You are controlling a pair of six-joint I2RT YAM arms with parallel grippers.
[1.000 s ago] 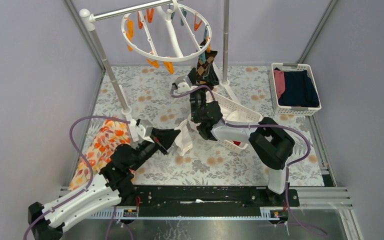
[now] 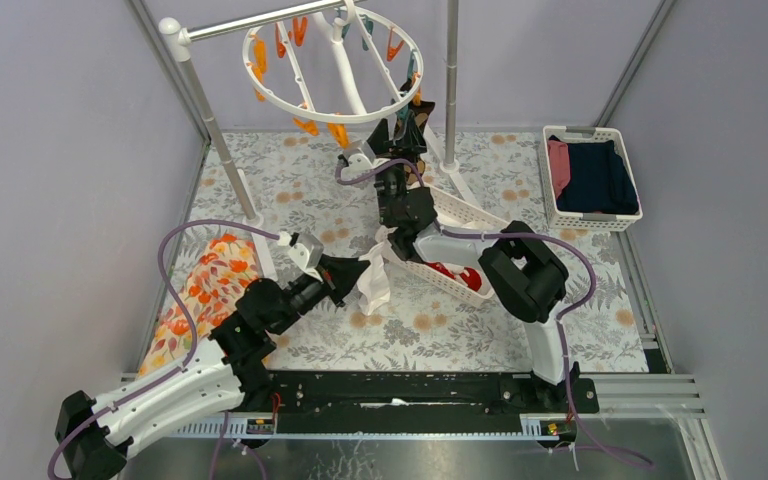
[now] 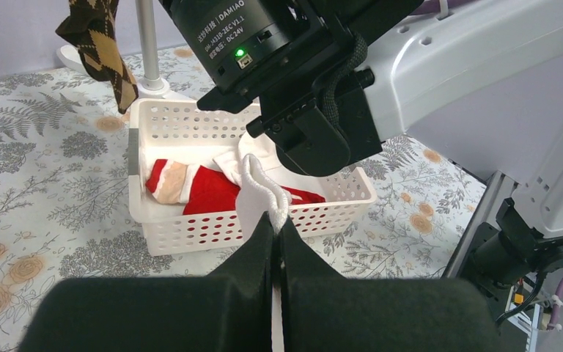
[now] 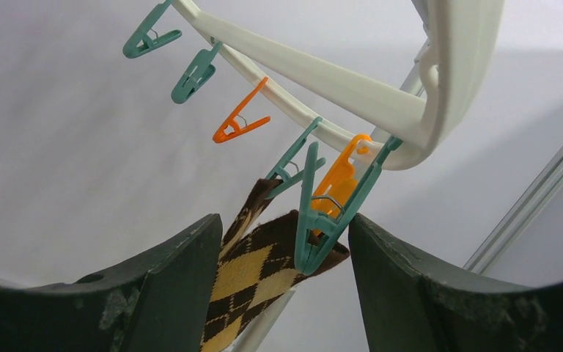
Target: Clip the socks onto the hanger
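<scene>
A white sock (image 3: 258, 194) is pinched at my left gripper's (image 2: 365, 262) fingertips, its cuff standing up above them and the rest hanging below. Up at the round white hanger (image 2: 260, 85), my right gripper (image 2: 407, 135) is part open. Between its fingers in the right wrist view, a teal clip (image 4: 328, 213) hangs from the hanger, with no visible grip on it. A brown argyle sock (image 4: 253, 268) hangs from the hanger, its upper edge behind that clip and one corner at another teal clip (image 4: 293, 161).
Below the right arm, a white basket (image 2: 465, 212) holds red and white socks (image 3: 209, 192). Another basket (image 2: 600, 221) with dark cloth stands at the far right. A flowered orange cloth (image 2: 215, 285) lies on the left. Orange clips (image 2: 337, 132) hang along the ring.
My right gripper has moved up towards the hanger, around the teal clip by the argyle sock. The left gripper has shifted slightly right with the white sock.
</scene>
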